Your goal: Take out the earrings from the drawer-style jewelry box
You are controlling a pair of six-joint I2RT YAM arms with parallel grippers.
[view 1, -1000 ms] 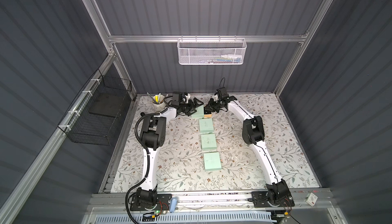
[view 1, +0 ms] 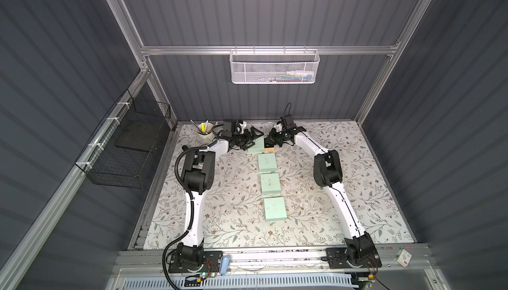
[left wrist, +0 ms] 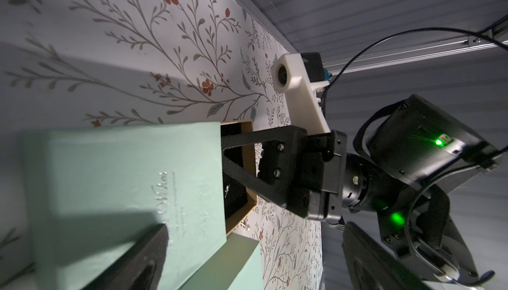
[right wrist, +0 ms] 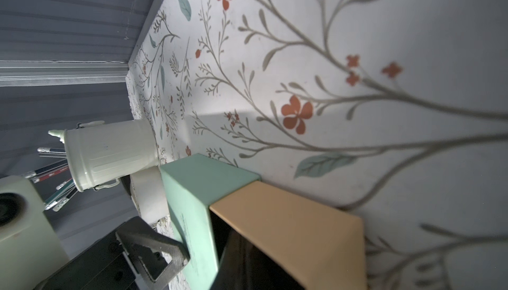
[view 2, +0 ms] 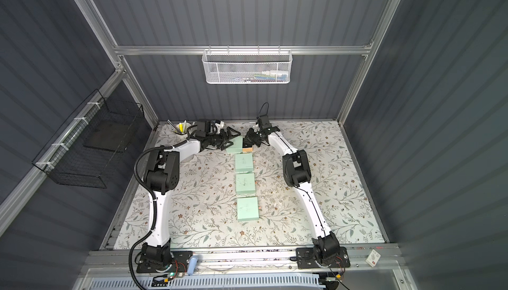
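Observation:
The mint-green jewelry box (left wrist: 127,184) lies at the back of the table, with its tan drawer (right wrist: 301,226) pulled out to the right. Inside the drawer is a black lining (left wrist: 235,197); a small silvery mark (left wrist: 226,190) shows on it, too small to identify as an earring. My left gripper (view 1: 255,138) stands open at the box's left side, its blurred fingers (left wrist: 132,261) spread over the sleeve. My right gripper (view 1: 270,141) is shut with its fingertips reaching down into the open drawer. Nothing shows between its fingers, though the drawer wall hides the tips in the right wrist view.
Several other mint boxes, among them a closed one (view 1: 267,162), line up toward the front. A pale pen bin (right wrist: 113,150) stands at the back left. Small pale bits (left wrist: 244,225) lie beside the drawer, unclear. The table's right side is free.
My right gripper has shifted slightly toward the front and lower over the drawer. The left arm and the boxes look unmoved.

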